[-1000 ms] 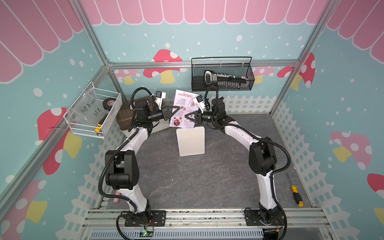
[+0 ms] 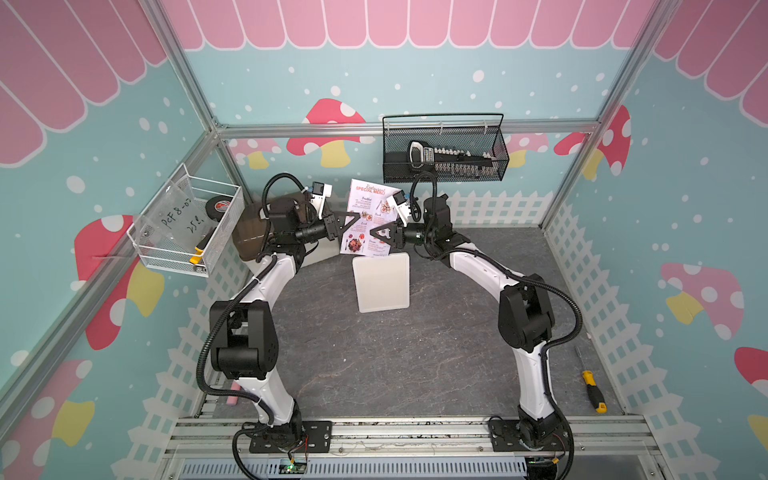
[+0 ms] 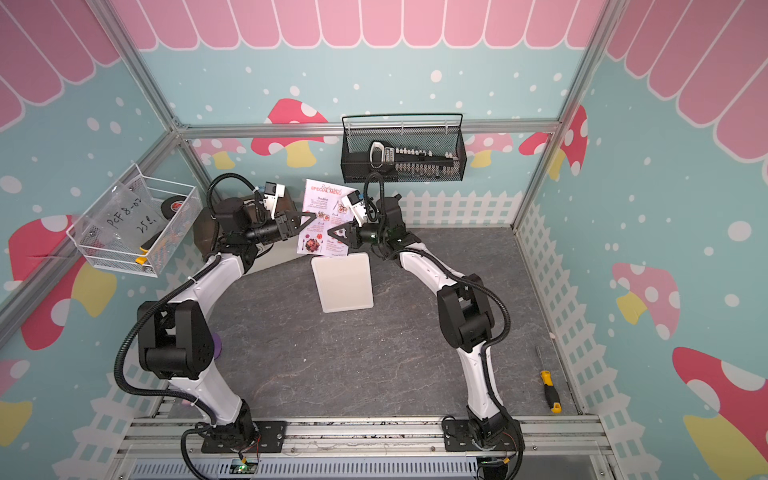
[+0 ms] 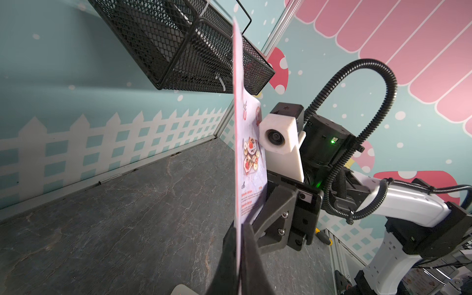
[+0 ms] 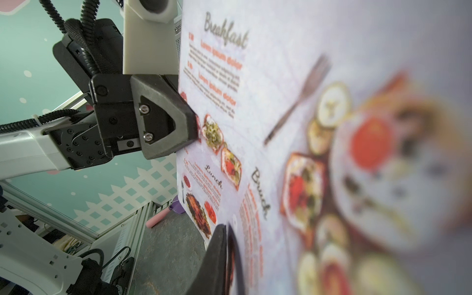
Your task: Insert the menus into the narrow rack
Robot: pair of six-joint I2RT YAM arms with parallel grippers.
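A printed menu (image 2: 366, 204) with food pictures stands raised between both arms, behind the off-white rectangular piece (image 2: 381, 283) on the table. My left gripper (image 2: 357, 215) is shut on the menu's left side; the sheet, edge-on in the left wrist view, runs down between its fingers. At the lower right part of the menu is my right gripper (image 2: 372, 231). In the right wrist view its fingers (image 5: 214, 263) stand close together around the sheet, with only a narrow gap showing; whether they grip it, I cannot tell.
A black mesh basket (image 2: 445, 164) hangs on the back wall, close behind the menu. To the left are a white wire basket (image 2: 192, 232) and a brown item (image 2: 249, 233) behind my left arm. A screwdriver (image 2: 593, 392) lies far right. The front middle table is clear.
Both arms and the menu hold almost the same positions as a second ago. No clear movement shows.
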